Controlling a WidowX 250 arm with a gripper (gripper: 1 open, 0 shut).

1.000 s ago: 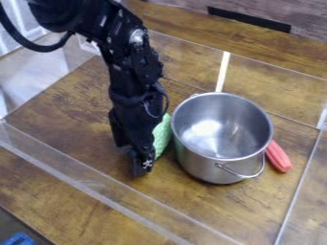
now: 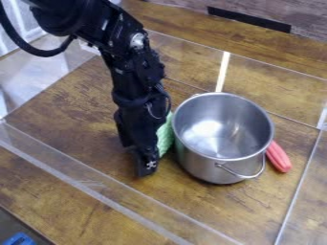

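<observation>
My black gripper (image 2: 143,151) is low over the wooden table, just left of a steel pot (image 2: 220,131). A light green object (image 2: 165,136) lies at the gripper's right side, between it and the pot, partly hidden by both. The gripper's fingers point down; the detail of what lies between them is hidden by the gripper body. A red object (image 2: 278,156) lies right of the pot, partly behind it.
The wooden table (image 2: 76,105) is mostly clear to the left and in front. A small blue object (image 2: 19,239) sits at the bottom left corner. A dark board stands at the back right.
The gripper has shifted slightly over the last second, staying low beside the green object. The pot and red object look unmoved.
</observation>
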